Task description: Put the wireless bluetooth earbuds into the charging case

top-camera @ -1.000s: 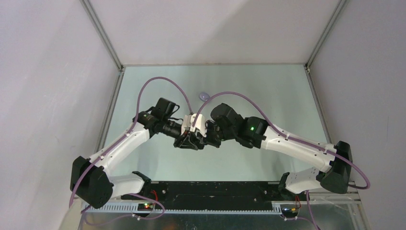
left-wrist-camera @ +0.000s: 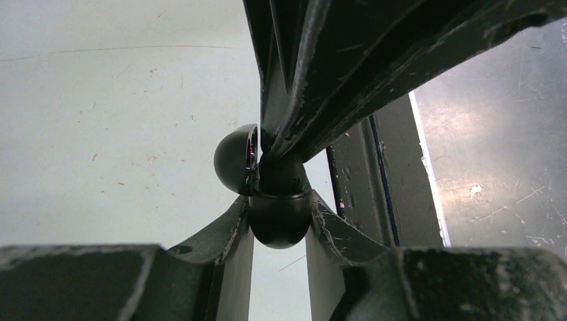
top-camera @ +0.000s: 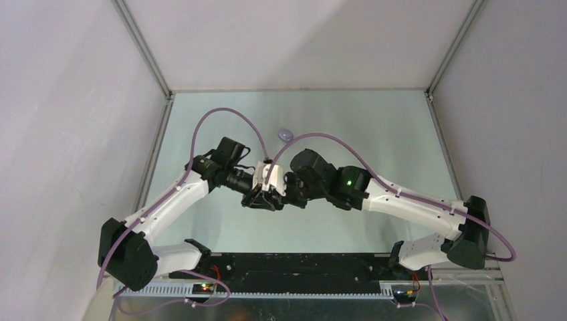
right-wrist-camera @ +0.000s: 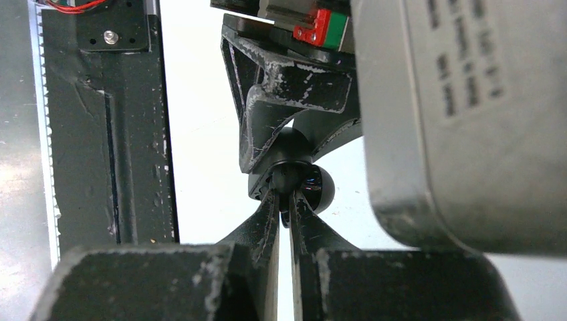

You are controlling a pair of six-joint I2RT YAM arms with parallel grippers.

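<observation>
A black charging case [left-wrist-camera: 279, 221] with its lid [left-wrist-camera: 231, 159] raised is held by my left gripper, which is shut on its rounded body. My right gripper is shut on a small dark piece, apparently an earbud [right-wrist-camera: 286, 179], at the case's opening; how far it sits inside is hidden by the fingers. In the top view both grippers meet near the middle of the mat, mostly hidden by the wrist housings.
A small lilac object [top-camera: 285, 134] lies on the pale mat [top-camera: 374, 134] behind the grippers. The mat is otherwise clear, with walls at back and sides and a dark rail along the front.
My right arm has shifted slightly toward the front of the table, at the grippers' meeting point. The left arm is nearly still.
</observation>
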